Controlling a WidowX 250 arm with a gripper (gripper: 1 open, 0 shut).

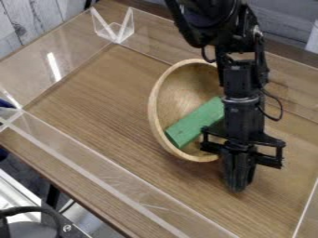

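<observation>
My black gripper (pixel 236 175) reaches down from the top to the right side of a wooden bowl (pixel 168 98), low over the table (pixel 93 139). Its fingertips look close together, with nothing visible between them; whether they touch the table I cannot tell. A green block (pixel 194 123) lies in the bowl, partly behind the arm, which also covers much of the bowl's right side.
A small clear container (pixel 112 26) stands at the back left. Part of black equipment (pixel 32 221) shows at the bottom left corner. The table's left and front are largely clear.
</observation>
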